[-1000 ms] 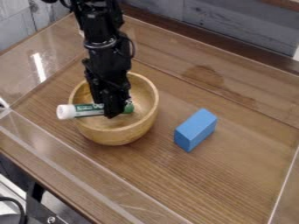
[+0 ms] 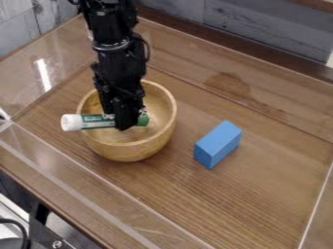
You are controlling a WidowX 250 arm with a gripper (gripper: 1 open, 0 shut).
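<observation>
My black gripper (image 2: 125,115) reaches down from above into a round wooden bowl (image 2: 136,149) on the table. It is shut on a white-and-green cylindrical object (image 2: 81,123), which lies sideways over the bowl's left rim, its white end sticking out to the left. The fingertips are dark and partly hard to make out against the object.
A blue rectangular block (image 2: 217,143) lies on the table to the right of the bowl. The wooden table (image 2: 247,195) is otherwise clear at the right and front. Cables show at the lower left edge.
The gripper and the cylinder it holds have shifted very slightly to the left. The bowl and blue block look unmoved.
</observation>
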